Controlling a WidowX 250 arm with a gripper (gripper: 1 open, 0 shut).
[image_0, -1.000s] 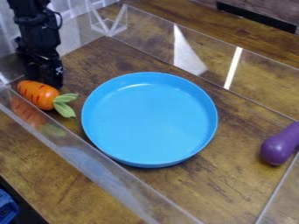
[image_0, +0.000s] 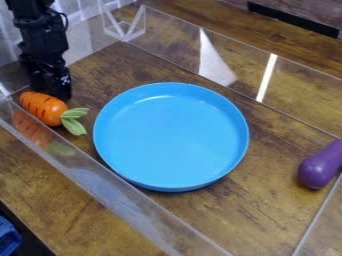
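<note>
A black robot gripper (image_0: 44, 82) reaches down at the upper left, low over an orange carrot (image_0: 44, 107) with pale green leaves that lies on the wooden surface beside the clear wall. Its fingers are dark and blurred into the shadow, so their state is unclear. A blue plate (image_0: 170, 137) sits in the middle, right of the carrot. A purple eggplant (image_0: 319, 166) lies at the far right.
Clear plastic walls run along the lower left and across the upper right. Bare wood (image_0: 140, 62) lies behind and around the plate. A blue object shows at the bottom left corner.
</note>
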